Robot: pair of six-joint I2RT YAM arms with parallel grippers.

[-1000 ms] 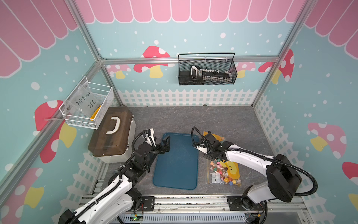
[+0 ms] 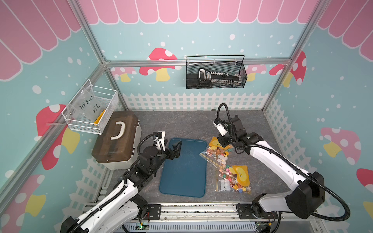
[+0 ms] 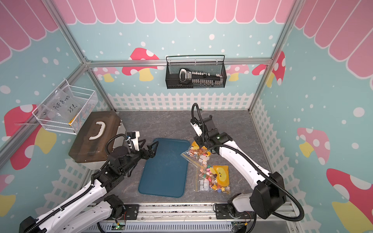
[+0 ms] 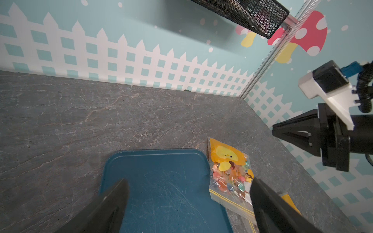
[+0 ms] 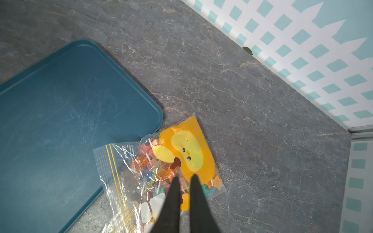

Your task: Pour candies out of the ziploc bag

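Note:
A clear ziploc bag of colourful candies (image 5: pixel 192 149) with a yellow character print lies flat on the grey table, its zip end over the edge of the blue tray (image 2: pixel 182 167). Closer to the table's front lies a second, similar candy bag (image 2: pixel 242 176). In the right wrist view, my right gripper is above the first bag, fingers slightly apart with a narrow gap and nothing held. My left gripper is wide open and empty over the tray's left side. The tray is empty.
At the left, a brown-lidded box (image 2: pixel 116 136) stands beneath a white wire basket (image 2: pixel 91 110). A black mesh basket (image 2: pixel 216 73) hangs on the back rail. Bare table lies behind the tray.
My right gripper has moved back and to the right, uncovering more of both bags. My left gripper has shifted only slightly to the right.

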